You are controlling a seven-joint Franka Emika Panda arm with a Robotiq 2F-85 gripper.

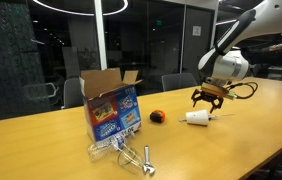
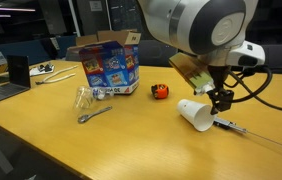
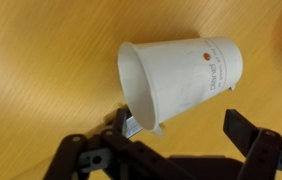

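A white paper cup [image 3: 186, 75] lies on its side on the wooden table, its mouth facing lower left in the wrist view. Just above it hovers my gripper, open, with nothing between its fingers. In exterior view 1 the gripper [image 1: 209, 102] hangs close over the cup [image 1: 198, 117]. From the other side, the gripper [image 2: 217, 88] covers part of the space above the cup [image 2: 196, 115]. A thin tool with a metal part [image 3: 129, 124] lies partly hidden under the cup.
An open cardboard box [image 1: 112, 105] with colourful panels stands to one side. Near it are a red and black object [image 1: 157, 116], a clear glass item [image 1: 109, 147] and a wrench [image 1: 148, 160]. A laptop [image 2: 19, 75] sits farther off. The table's front is clear.
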